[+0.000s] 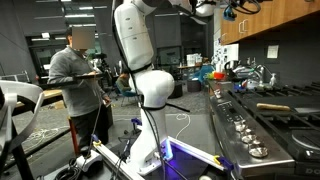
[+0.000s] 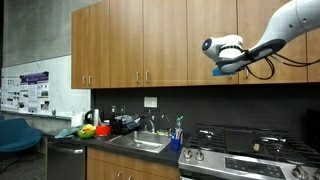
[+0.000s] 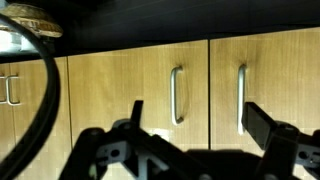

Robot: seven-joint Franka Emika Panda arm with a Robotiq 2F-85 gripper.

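Wooden upper cabinet doors (image 3: pixel 115 110) fill most of the wrist view, all shut. Two vertical metal bars stand side by side there: a left handle (image 3: pixel 177 95) and a right handle (image 3: pixel 241 98). My open gripper points at these doors, one finger to the left of the handle pair and the other overlapping the area below the right one. The two handles show between the fingers. In exterior view 2 the arm (image 2: pixel 262 54) reaches in from the right, its end in front of the upper cabinets. Contact with a handle cannot be made out.
Beneath the cabinets runs a counter with a sink (image 2: pixel 150 140), a blue utensil holder (image 2: pixel 176 140) and a stove (image 2: pixel 255 145). A kettle and colourful bowls (image 2: pixel 103 129) stand left of the sink. A person (image 1: pixel 88 85) stands left of the arm's base.
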